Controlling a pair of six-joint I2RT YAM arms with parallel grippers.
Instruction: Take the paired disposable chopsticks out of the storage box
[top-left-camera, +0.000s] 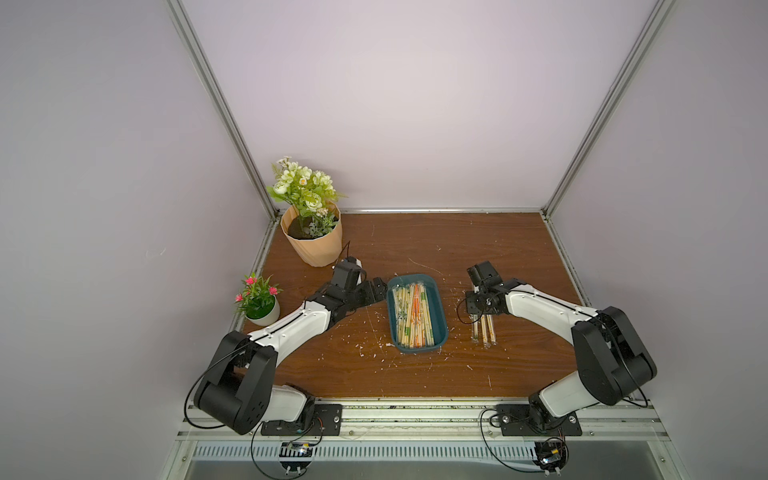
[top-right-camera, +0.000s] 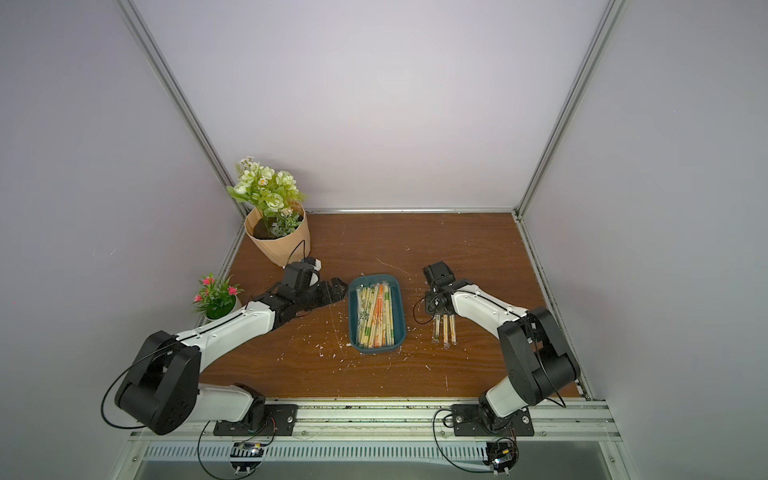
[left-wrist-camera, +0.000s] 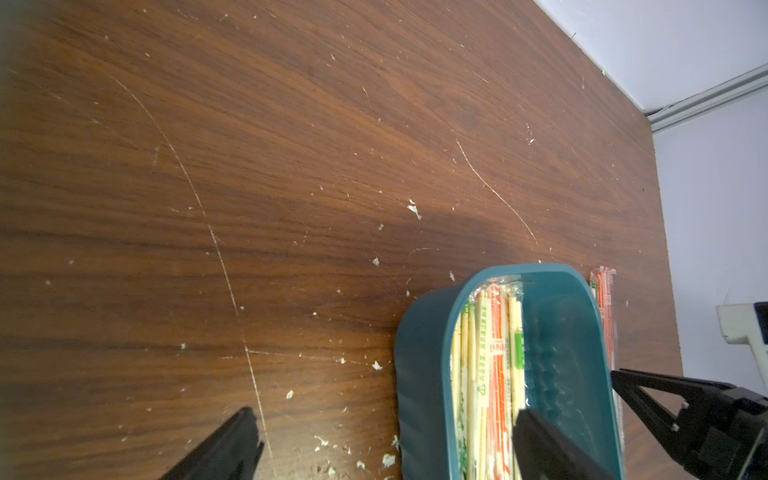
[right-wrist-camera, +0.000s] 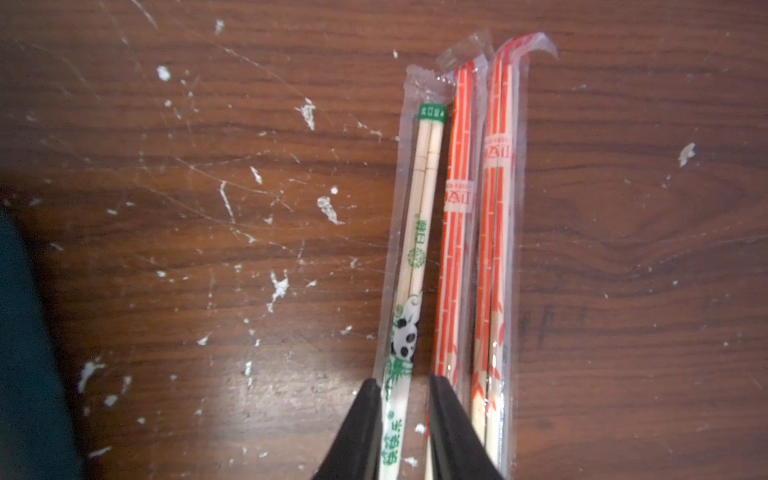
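The teal storage box (top-left-camera: 440, 316) holds many wrapped chopsticks (left-wrist-camera: 496, 368) in paper and plastic sleeves. My left gripper hangs open beside the box's left end, nothing between its fingers. To the right of the box, three wrapped pairs lie side by side on the table: a green panda-print pair (right-wrist-camera: 406, 320) and two red pairs (right-wrist-camera: 453, 208). My right gripper is part open over the panda pair's lower section; whether it touches that pair is unclear.
A large potted plant (top-left-camera: 310, 240) stands at the back left, a small flower pot (top-left-camera: 260, 308) at the left edge. The wooden table (top-left-camera: 416, 236) is clear behind the box and toward the right, with small white flecks scattered.
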